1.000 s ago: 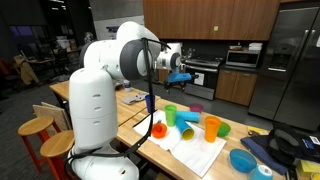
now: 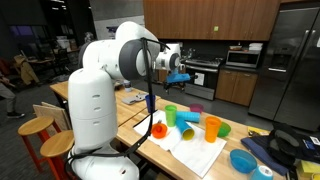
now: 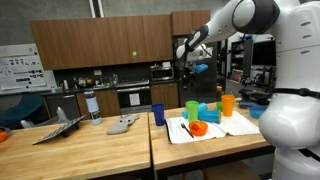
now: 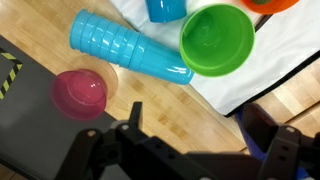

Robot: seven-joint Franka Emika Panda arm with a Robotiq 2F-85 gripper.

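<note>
My gripper stands open above the table, with nothing between its fingers. In the wrist view, a stack of light blue cups (image 4: 130, 47) lies on its side ahead of it. A green cup (image 4: 217, 40) touches or nearly touches the stack's end. To the left is a pink cup (image 4: 79, 95), and at the top edge a blue cup (image 4: 165, 8) is cut off. Part of a dark blue cup (image 2: 150, 103) is hidden by the gripper in the wrist view; exterior view 1 shows it upright. An orange bowl (image 2: 159, 131) rests on the white cloth.
An orange cup (image 2: 212, 128), a green bowl (image 2: 223, 130) and a blue bowl (image 2: 243, 162) stand farther right. Black items (image 2: 291, 145) crowd the right end. In exterior view 2, a wooden tabletop (image 3: 110, 148) with several things on it lies left of the dark blue cup.
</note>
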